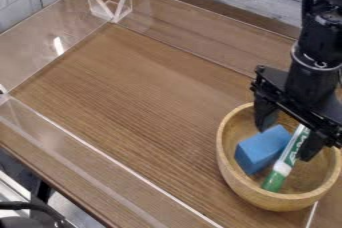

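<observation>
My black gripper (289, 122) stands open over a round tan bowl (238, 182) at the right of the camera view, its fingers down at the bowl's back rim. In the bowl, a blue block (261, 149) lies at the left, and a white and green tube (282, 165) lies slanted to its right, its upper end close to the gripper's fingers. Whether the fingers touch it I cannot tell.
The wooden table (120, 92) is clear to the left and middle. Clear plastic walls run along its edges, with clear corner brackets at the back left. Dark cables show at the lower left.
</observation>
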